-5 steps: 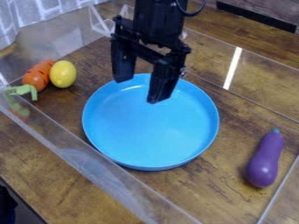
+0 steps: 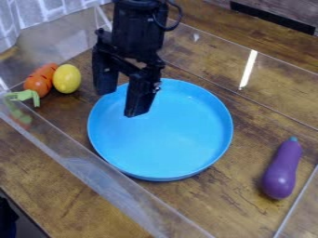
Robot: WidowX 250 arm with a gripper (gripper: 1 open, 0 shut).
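Observation:
My black gripper hangs open over the upper left part of a blue plate, nothing visible between its fingers. A yellow lemon-like object lies left of the gripper, beside an orange carrot with green leaves. A purple eggplant lies to the right of the plate.
A wooden table carries all of these, with bare areas at the upper right and lower left. Transparent walls run along the left and lower right edges.
The gripper has moved left, from over the upper middle and right of the plate toward the lemon-like object. The objects on the table look unmoved.

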